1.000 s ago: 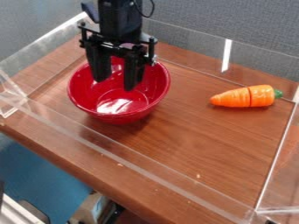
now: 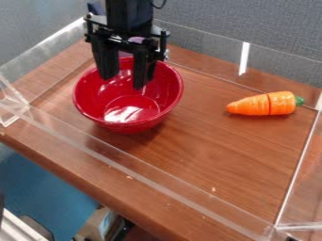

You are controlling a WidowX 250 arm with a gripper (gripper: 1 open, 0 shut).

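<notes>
My black gripper (image 2: 124,68) hangs above the red bowl (image 2: 126,109) at the upper left, its two fingers apart over the bowl's back part, with nothing visible between them. The bowl stands upright on the wooden table (image 2: 208,160). An orange toy carrot (image 2: 262,104) with a green top lies on the table to the right of the bowl.
Clear plastic walls border the table on several sides. A grey panel (image 2: 251,28) stands behind. The front and middle right of the table are free. Beyond the table's front left edge are a blue area and a cardboard-coloured object (image 2: 98,224).
My gripper has shifted very slightly upward or back above the bowl. The bowl and carrot have not moved.
</notes>
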